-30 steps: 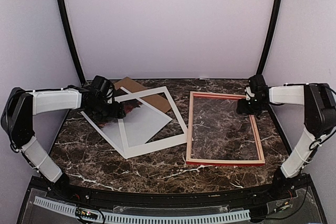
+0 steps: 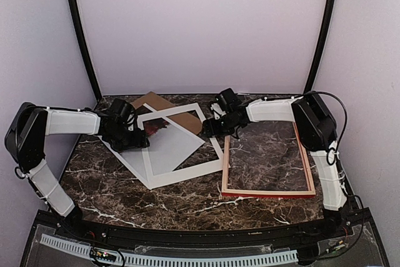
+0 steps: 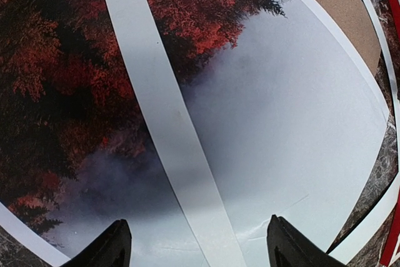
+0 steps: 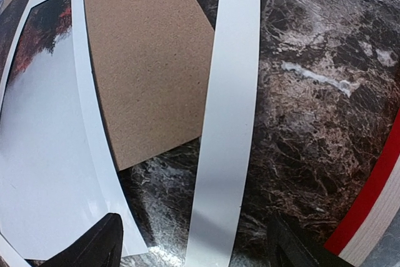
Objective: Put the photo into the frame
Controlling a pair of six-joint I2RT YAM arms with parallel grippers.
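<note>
A white mat border (image 2: 178, 176) lies over the photo (image 2: 178, 144), which shows red trees and pale mist. Its left strip (image 3: 169, 117) crosses the photo in the left wrist view. Above that strip my left gripper stands open, with the strip running between its fingers. Open as well, my right gripper hovers over the mat's right strip (image 4: 226, 104), whose near end shows between the fingertips. The wooden frame (image 2: 269, 192), red on its outer side, lies flat to the right and surrounds bare marble.
A brown backing board (image 2: 159, 101) lies behind, partly under the photo and mat. The frame's red edge (image 4: 369, 192) runs close to my right gripper. Dark marble table (image 2: 187, 211) is free along the front.
My right arm has swung left from the frame's far right side to the mat's right strip. The left gripper has barely shifted; mat, photo and frame lie as before.
</note>
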